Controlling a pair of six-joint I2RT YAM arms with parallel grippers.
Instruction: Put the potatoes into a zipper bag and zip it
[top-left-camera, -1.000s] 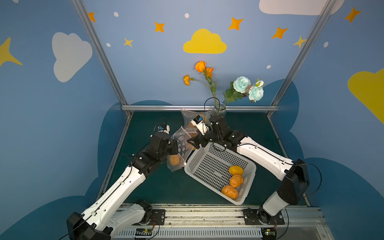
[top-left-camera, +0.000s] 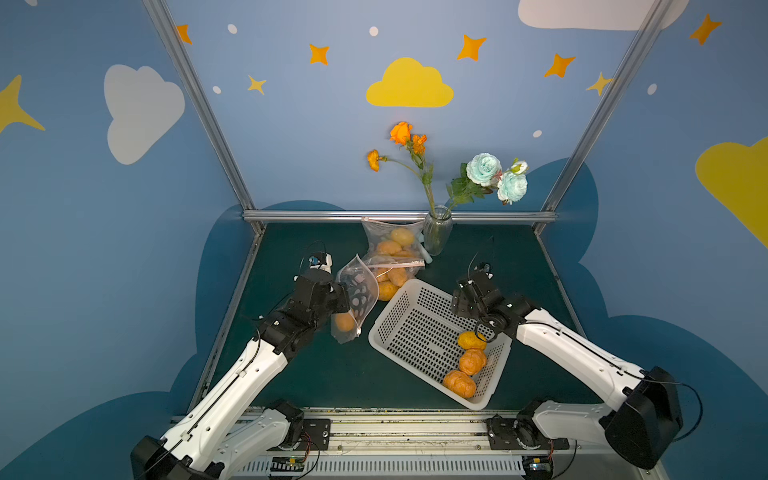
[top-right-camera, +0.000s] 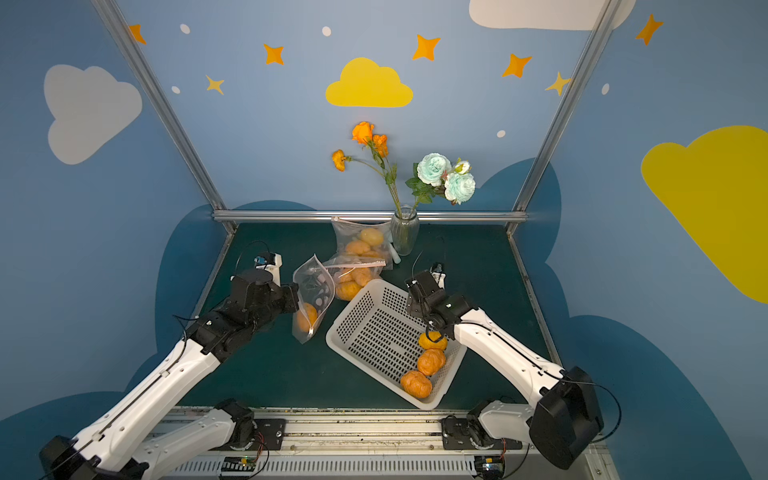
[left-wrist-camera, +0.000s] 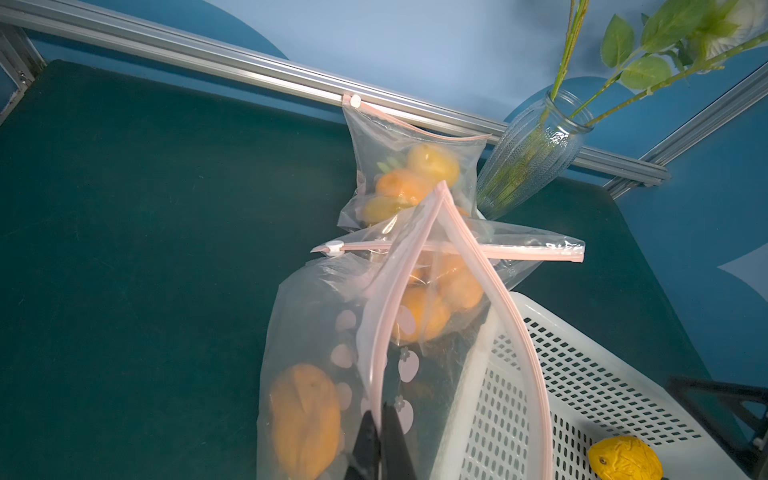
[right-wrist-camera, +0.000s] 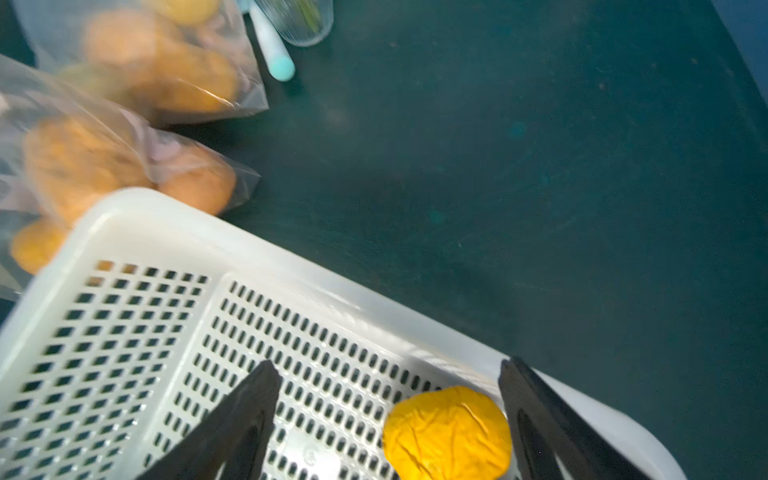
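My left gripper is shut on the thin rim of a clear zipper bag (left-wrist-camera: 308, 312), whose pink-edged mouth gapes open. One potato (left-wrist-camera: 305, 420) lies low in that bag. Over the white basket (top-left-camera: 390, 308) hangs my right gripper, open, with nothing held. Between and below its spread fingers a yellow potato (right-wrist-camera: 448, 436) rests on the basket floor. Nearer the basket's front corner lie two more potatoes, one (top-left-camera: 472, 361) behind the other (top-left-camera: 459, 384).
Two filled bags, one at the wall (left-wrist-camera: 400, 172) and one in front of it (left-wrist-camera: 528, 245), stand behind the held bag. A glass vase (top-left-camera: 437, 232) with flowers is at the back, a white-and-teal stick (right-wrist-camera: 272, 44) beside it. The table's right rear is clear.
My right gripper has swung right, from beside the held bag to above the basket near the yellow potato. The left gripper and its bag have shifted only slightly.
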